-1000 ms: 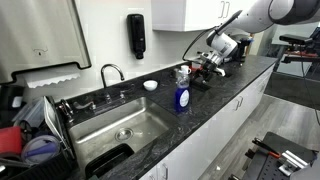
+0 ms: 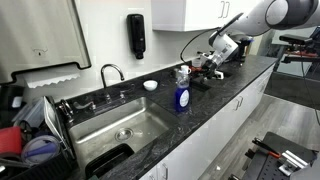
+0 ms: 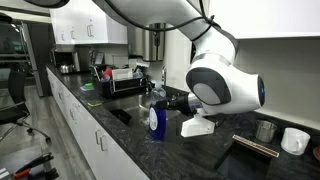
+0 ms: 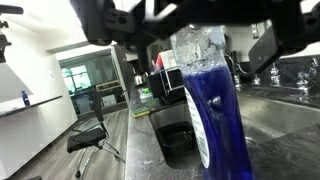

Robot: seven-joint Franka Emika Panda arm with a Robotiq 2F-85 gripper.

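Observation:
A clear bottle of blue liquid [image 2: 182,98] stands upright on the dark counter, to the right of the sink. My gripper [image 3: 166,103] is open at the bottle's upper part, with the arm reaching in from the right end of the counter. In the wrist view the blue bottle [image 4: 222,125] fills the middle right, a white label on its side. Its clear upper part lies between the dark, blurred fingers. Whether either finger touches it cannot be told.
The sink [image 2: 125,128] lies left of the bottle, with a white bowl [image 2: 150,85] behind it. A dish rack [image 3: 128,84] stands farther along. Metal and white cups [image 3: 295,140] sit near the wall behind the arm. The counter's front edge is close to the bottle.
The arm's white upper part has shifted slightly in the exterior view. The bottle stands in the same place.

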